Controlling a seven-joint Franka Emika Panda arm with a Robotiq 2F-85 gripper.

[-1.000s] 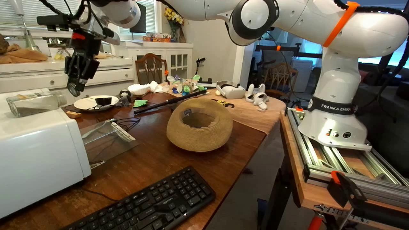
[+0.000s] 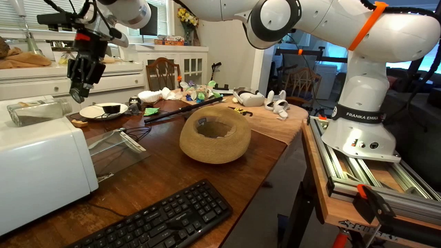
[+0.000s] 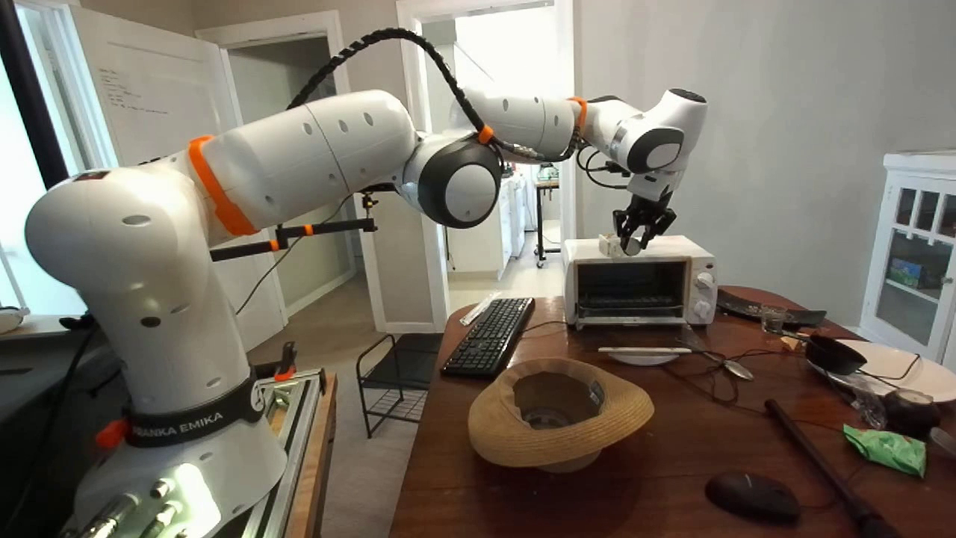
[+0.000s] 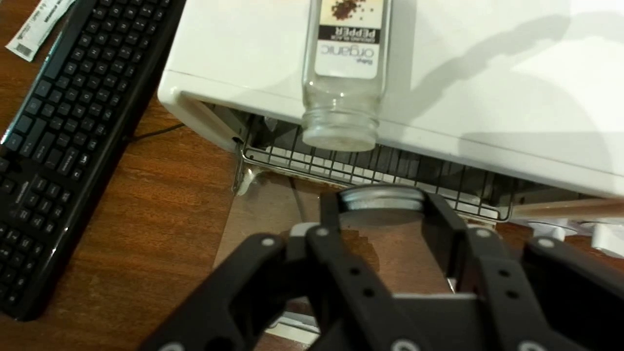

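Note:
A round metallic lid (image 4: 383, 199) is pinched edge to edge in my gripper, one finger (image 4: 330, 211) on either side of it. In exterior view 1 the lid (image 2: 77, 95) hangs tilted below the fingers. A clear glass pepper jar (image 4: 346, 87) lies on its side on top of the white toaster oven (image 4: 497, 76), its uncapped mouth jutting past the oven's front edge. The lid is apart from the jar, out in front of that mouth. Dark specks show on the jar's label in the wrist view.
The oven door (image 2: 118, 151) is folded down, with a wire rack (image 4: 374, 169) showing inside. A keyboard (image 3: 491, 336) lies beside the oven. An upturned straw hat (image 2: 215, 136) sits on the table, and a white plate (image 2: 103, 111) with a black item stands farther back.
My gripper, with the lid in it, has shifted slightly left and a little upward in exterior view 1, closer to the jar. Jar, oven and hat have stayed put.

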